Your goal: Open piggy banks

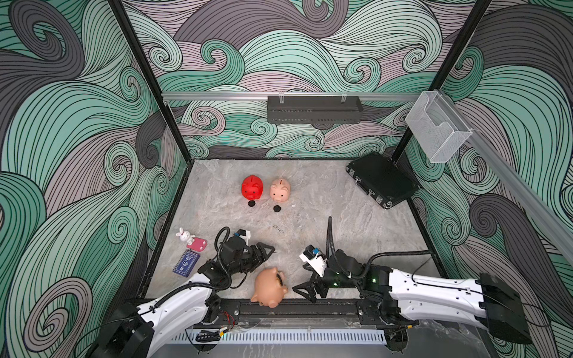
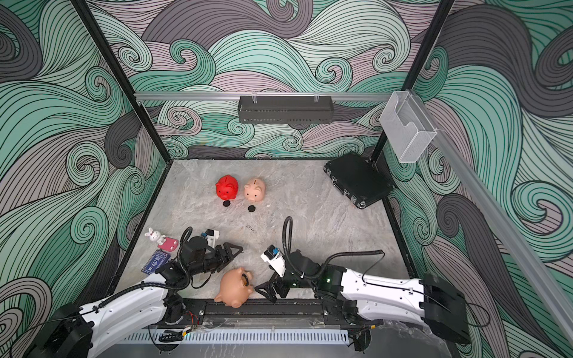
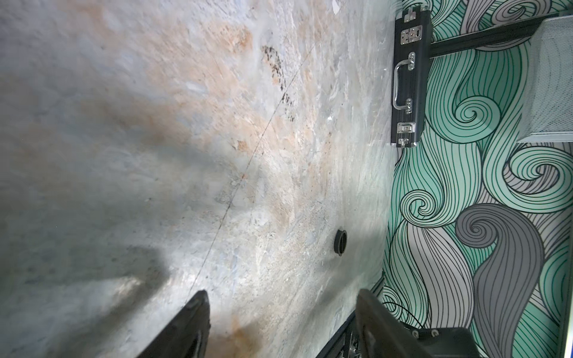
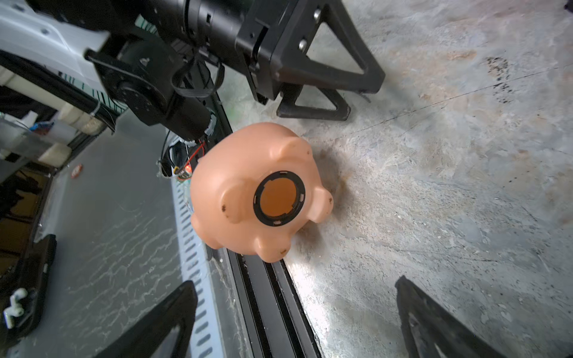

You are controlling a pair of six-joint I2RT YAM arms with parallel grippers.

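Observation:
A salmon piggy bank (image 1: 268,286) lies on its side at the front table edge; in the right wrist view its open bottom hole (image 4: 278,197) faces me. My left gripper (image 1: 265,250) hangs above and left of it, part open, with bare table between its fingers. My right gripper (image 1: 301,286) is open just right of the bank, holding nothing. A red piggy bank (image 1: 252,188) and a pale pink one (image 1: 280,189) stand at the back, each with a black cap (image 1: 277,208) before it.
A black case (image 1: 382,179) lies back right. A rabbit figure (image 1: 185,237) and a blue card (image 1: 185,262) lie at the left. The middle of the table is clear; a black cap lies on the right.

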